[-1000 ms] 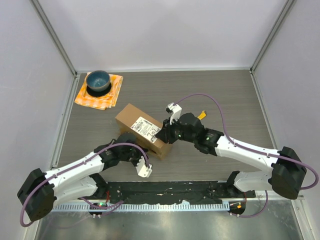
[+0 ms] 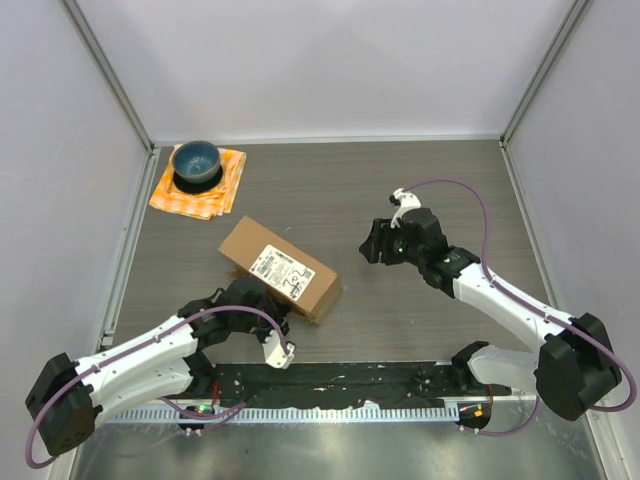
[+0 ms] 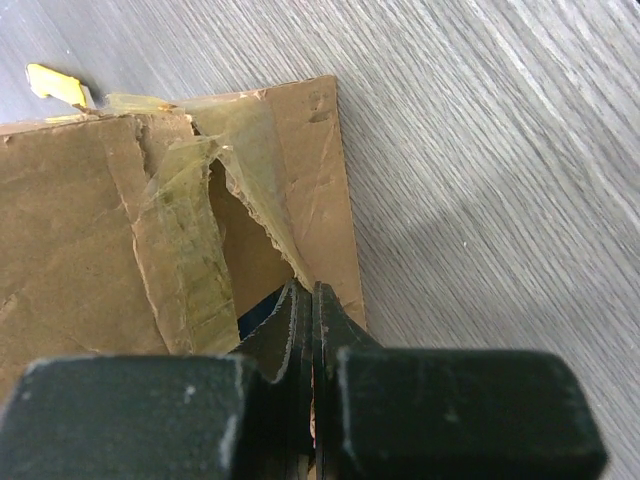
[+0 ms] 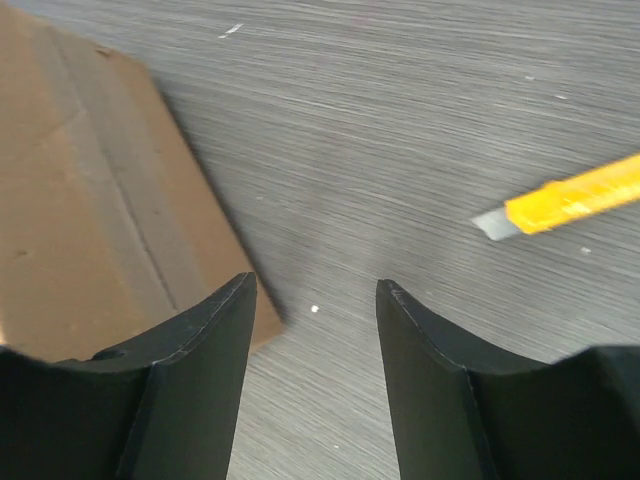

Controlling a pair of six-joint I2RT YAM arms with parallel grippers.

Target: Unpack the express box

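Note:
A brown cardboard box (image 2: 283,266) with a white label lies tilted left of centre in the top view. At its near side is my left gripper, shut, with its tips at the torn edge of clear tape (image 3: 262,205) beside an opened slit. Whether tape is pinched there is unclear; something dark shows inside the slit. My right gripper is apart from the box, to its right, with an empty gap between its parted fingers. A yellow cutter (image 4: 575,197) with its blade out lies on the table near it; the right arm hides it from above.
A blue bowl (image 2: 197,161) on a black round base stands on an orange checked cloth (image 2: 187,204) at the back left. Bare table (image 2: 330,180) stretches behind the box and to its right.
My right gripper has come off the box's right end and moved right, its fingers parting. The box has shifted slightly left. The left gripper has moved a little left.

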